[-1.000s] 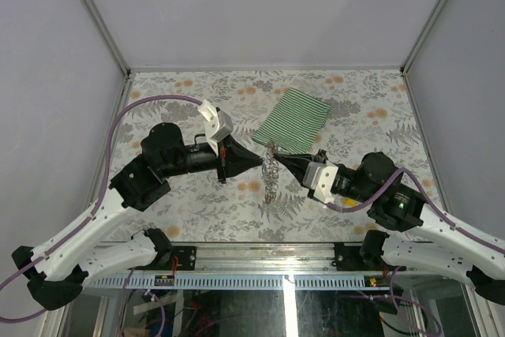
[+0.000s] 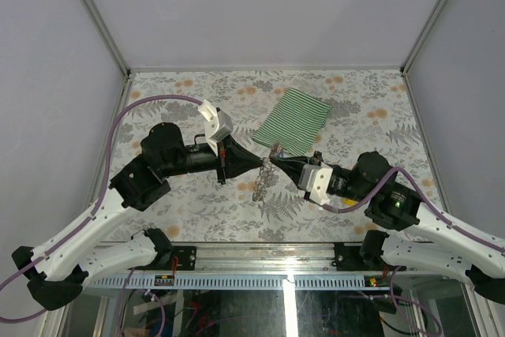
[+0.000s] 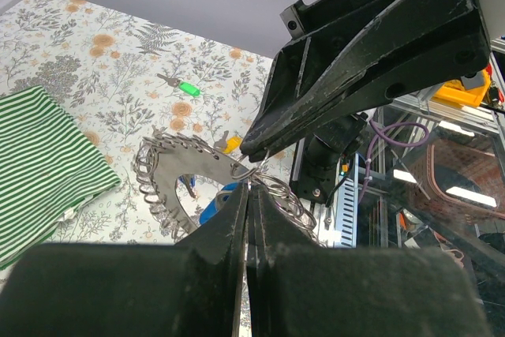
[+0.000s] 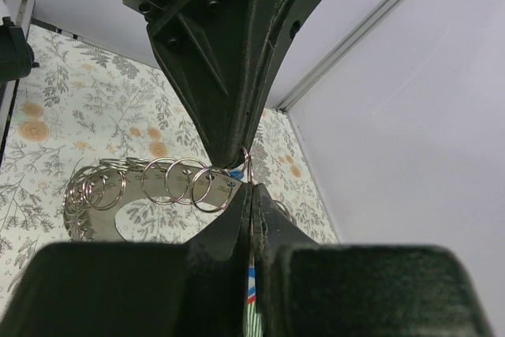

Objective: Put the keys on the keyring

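Observation:
The keyring (image 2: pixel 263 182), a flat metal loop strung with several small wire rings, hangs between my two grippers above the table. My left gripper is shut on a thin wire of it. Close to the right, my right gripper is shut too, a fine wire ring running into its fingertips. Both tips nearly meet in the top view. On the table in the left wrist view lie a key with a green head (image 3: pixel 189 88) and a yellow-headed key (image 3: pixel 232 144). Something blue (image 3: pixel 208 212), partly hidden behind the keyring, shows below them.
A green-striped cloth (image 2: pixel 293 121) lies flat behind the grippers. The left part of the flowered table (image 2: pixel 170 222) is clear in front. Grey walls enclose the back and sides, and a metal rail (image 2: pixel 264 256) runs along the front edge.
The keyring's hanging lower end has swung to the left and twisted. Both arms have stayed almost still; the right one shifted only slightly.

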